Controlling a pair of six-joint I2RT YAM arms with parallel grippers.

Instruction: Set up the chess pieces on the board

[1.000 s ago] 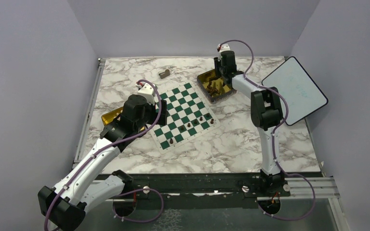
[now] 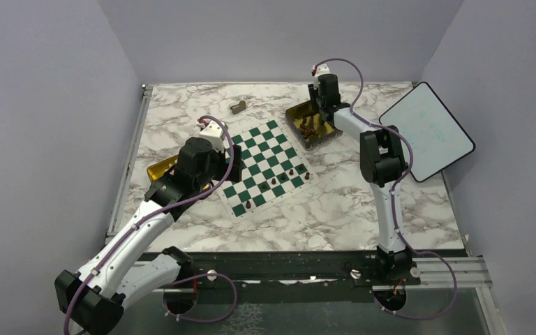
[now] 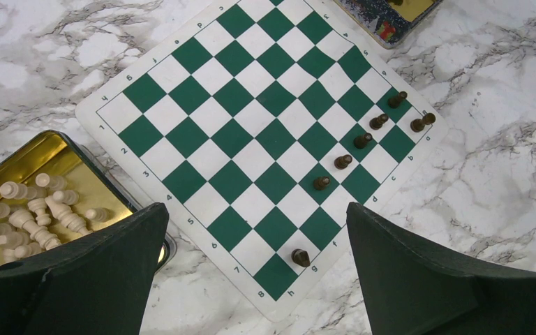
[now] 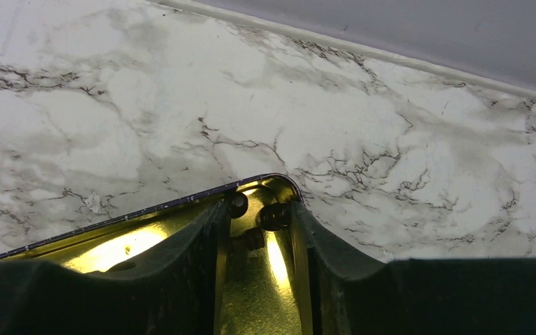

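The green-and-white board (image 3: 258, 139) has several dark pieces, such as a pawn (image 3: 343, 161), along one side. My left gripper is open above it, empty. A gold tray (image 3: 63, 153) of white pieces lies beside the board. My right gripper is down at a corner of the dark pieces' tray (image 4: 125, 244), its fingers part open around a dark piece (image 4: 276, 217); whether it grips the piece is unclear. Other dark pieces lie there, partly hidden.
A whiteboard (image 2: 427, 129) lies at the right. A small dark object (image 2: 238, 107) sits behind the board. The front of the marble table is clear.
My right gripper has shifted slightly within the tray's back corner area over the last second. The left arm and the board's pieces look unchanged.
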